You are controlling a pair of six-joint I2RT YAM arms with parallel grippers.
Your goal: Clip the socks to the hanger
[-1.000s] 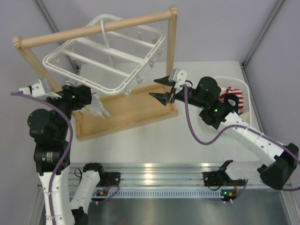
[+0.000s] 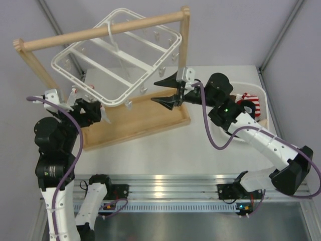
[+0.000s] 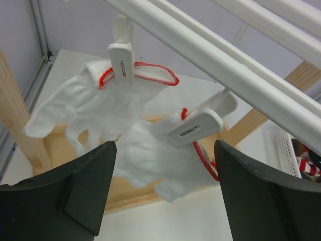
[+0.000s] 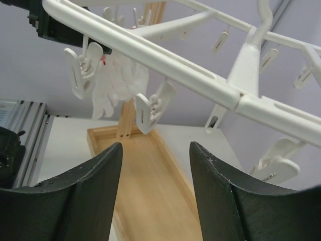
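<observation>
The white hanger (image 2: 120, 53) hangs tilted from a wooden bar, with clips around its rim. In the left wrist view, a white glove with red trim (image 3: 88, 95) hangs from one clip (image 3: 122, 61). A second white glove with red trim (image 3: 150, 153) has its cuff at the neighbouring clip (image 3: 196, 125). My left gripper (image 2: 93, 111) is beside these clips, its fingers spread and the second glove visible beyond the gap. At the hanger's right side, my right gripper (image 2: 161, 92) stands open and empty, facing a free clip (image 4: 153, 106).
A white basket (image 2: 267, 108) with red-striped and dark items stands at the right. Wooden posts (image 2: 37, 68) hold up the bar, above a wooden base (image 2: 150, 115). The table in front of the base is clear.
The hanger has swung and turned slightly. My left gripper has shifted right and a little toward the front; my right gripper has moved left and up in the top view, closer to the hanger.
</observation>
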